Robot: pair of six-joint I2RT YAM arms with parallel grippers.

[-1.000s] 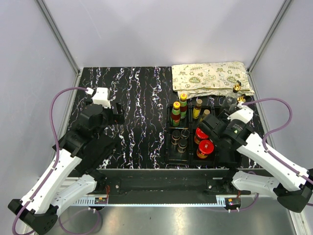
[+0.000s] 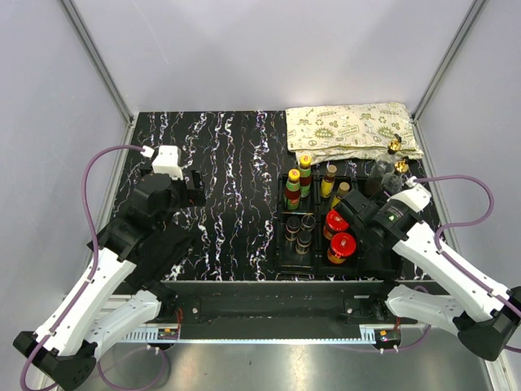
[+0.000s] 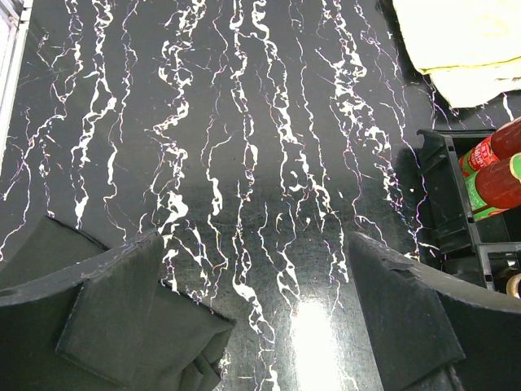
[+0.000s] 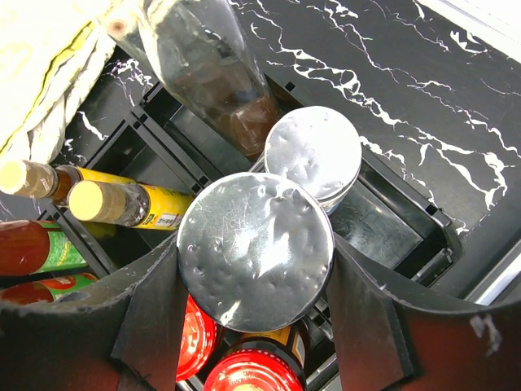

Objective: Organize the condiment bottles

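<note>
A divided black tray holds sauce bottles, yellow-labelled bottles, red-lidded jars, small jars and tall glass bottles. My right gripper is shut on a silver-lidded jar over the tray's right part, beside another silver-lidded jar. The glass bottles stand behind them. My left gripper is open and empty, above the bare counter left of the tray.
A cream printed cloth lies behind the tray. A dark cloth lies at the front left. The marble counter between them is clear.
Over the last second my right arm has shifted slightly in the top view, around the tray's right part. The left arm and the rest look unchanged.
</note>
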